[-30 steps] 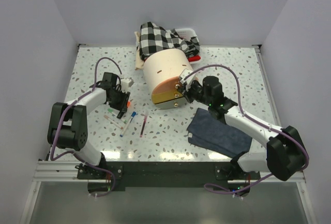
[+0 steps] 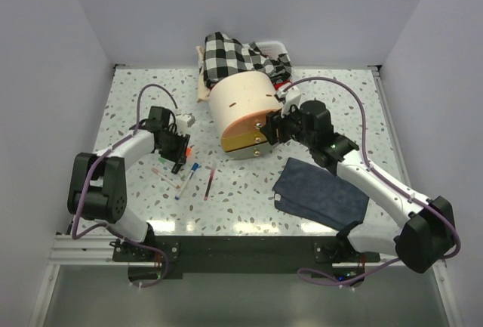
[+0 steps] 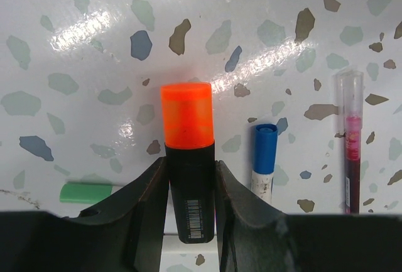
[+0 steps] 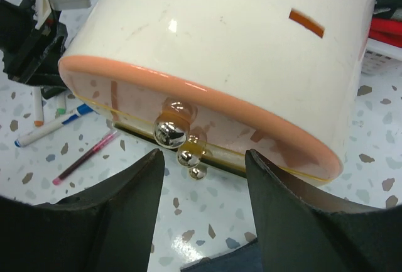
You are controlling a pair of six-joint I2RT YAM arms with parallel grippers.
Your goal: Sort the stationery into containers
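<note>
My left gripper is shut on an orange-capped black marker (image 3: 187, 115); around it lie a green-capped pen (image 3: 85, 192), a blue-capped pen (image 3: 264, 152) and a pink pen (image 3: 352, 140). My right gripper is open in front of the cream, barrel-shaped drawer box (image 4: 213, 21) with silver knobs (image 4: 171, 130), nothing between its fingers.
A navy folded cloth (image 2: 321, 195) lies at the front right. Behind the box are a checked cloth (image 2: 238, 59) and a white basket (image 2: 272, 47). The front middle of the table is clear.
My right gripper has moved up and a little to the right from where it was at the knobs a second ago. The left gripper has barely moved.
</note>
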